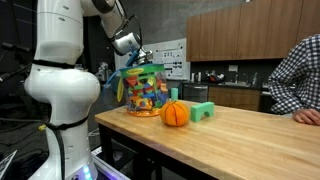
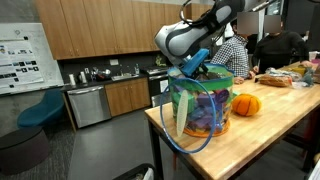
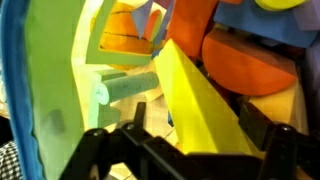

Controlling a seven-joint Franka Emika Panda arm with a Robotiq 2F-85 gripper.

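Note:
A clear-walled container with a green rim stands on the table, full of colourful toy blocks. My gripper is over its top in both exterior views, its fingertips hard to make out there. In the wrist view the fingers are apart, one on each side of a long yellow block. The fingers stand open around or just above this block; whether they touch it I cannot tell. Red, orange and blue pieces crowd against the yellow one on the right.
An orange pumpkin sits on the table beside the container, with a green block and a green cylinder close by. Bare tabletop stretches to the right. The container's blue handle loops in front of it.

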